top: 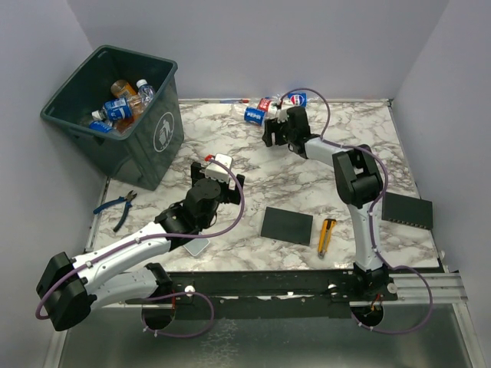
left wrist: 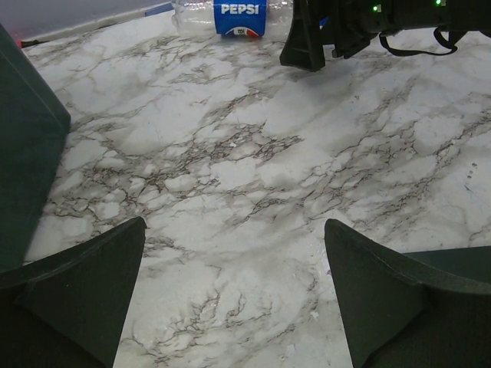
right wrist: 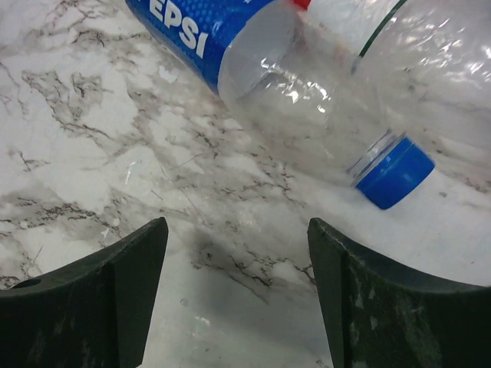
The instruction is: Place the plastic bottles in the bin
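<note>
Several plastic bottles lie at the back of the table, including a Pepsi bottle (top: 255, 115) (right wrist: 299, 100) with a blue cap, beside another clear bottle (right wrist: 430, 69). My right gripper (top: 274, 132) is over the marble just in front of the Pepsi bottle's cap end, its fingers apart with nothing between them. My left gripper (top: 217, 188) stands open and empty over the middle-left table. The dark green bin (top: 157, 153) (left wrist: 23, 153) at the back left holds several bottles.
Pliers (top: 123, 207), a small pale card (top: 196, 247), a dark board (top: 285, 225), a box cutter (top: 325, 238) and another dark board (top: 406, 211) lie on the table (top: 268, 176). The centre is fairly clear.
</note>
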